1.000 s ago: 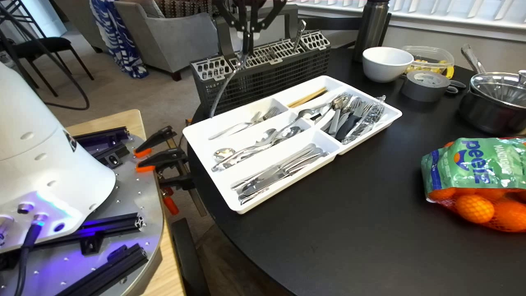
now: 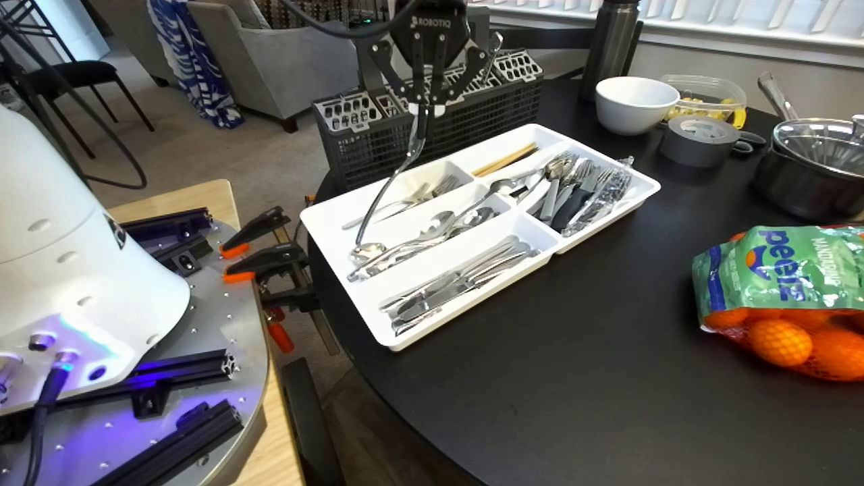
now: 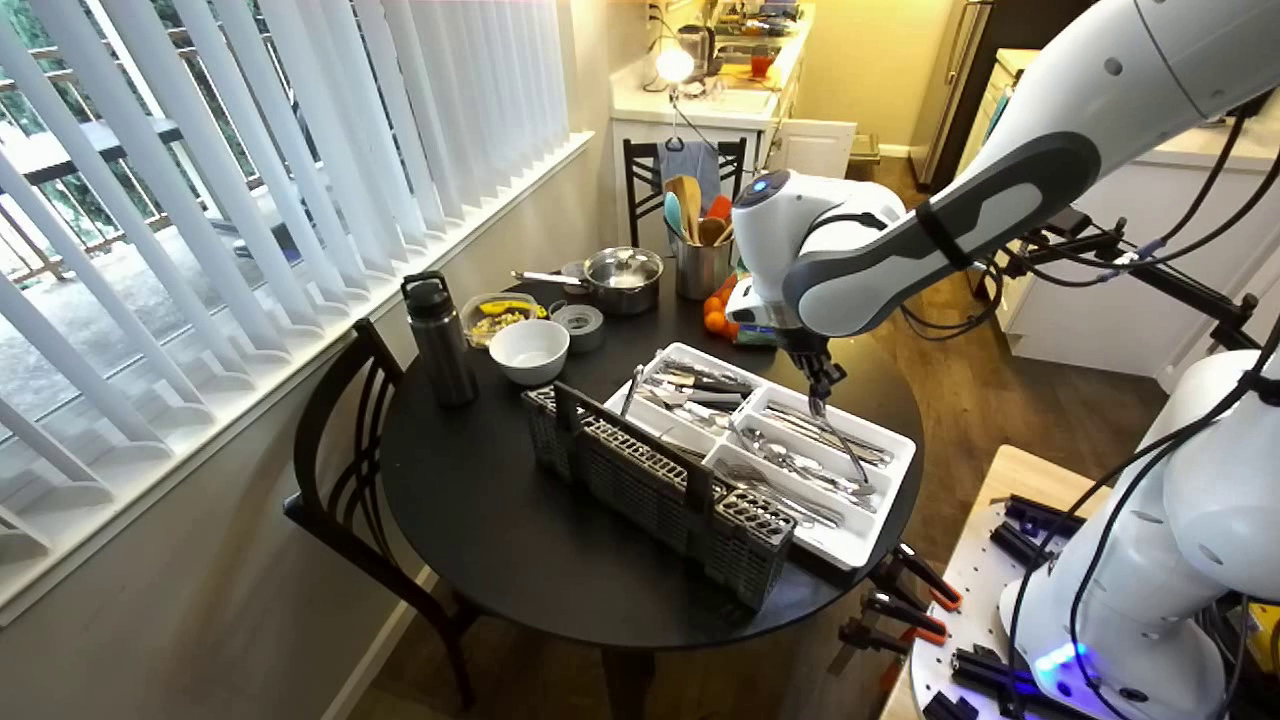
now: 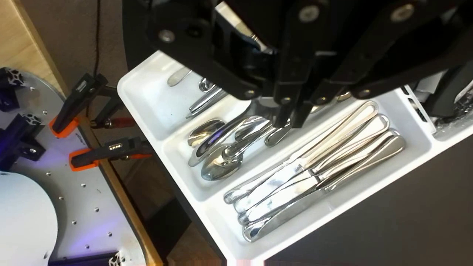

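A long silver utensil (image 2: 387, 187) hangs slantwise from my gripper (image 2: 426, 113), which is shut on its upper end. Its slim handle reaches down over the spoon compartment of the white cutlery tray (image 2: 322, 224). I cannot tell whether the handle's tip touches the spoons (image 2: 421, 240) lying there. The wrist view has the gripper above the tray, its fingers close together, with the held handle (image 4: 217, 138) sloping out to the lower left. Whether the gripped end is a spoon's bowl or a fork's head is hidden. Knives (image 4: 306, 177) fill the neighbouring compartment; forks (image 2: 421, 194) lie on the other side.
A dark dishwasher cutlery basket (image 3: 648, 492) stands right along the tray's side. Mixed utensils (image 2: 579, 190) occupy the tray's far part. A white bowl (image 2: 636, 104), grey tape roll (image 2: 698, 139) and bag of mandarins (image 2: 781, 300) stand farther off. Bare black table lies before the tray.
My gripper has moved to the right and down in exterior view 1, carrying the utensil from beside the basket to over the spoon compartment.
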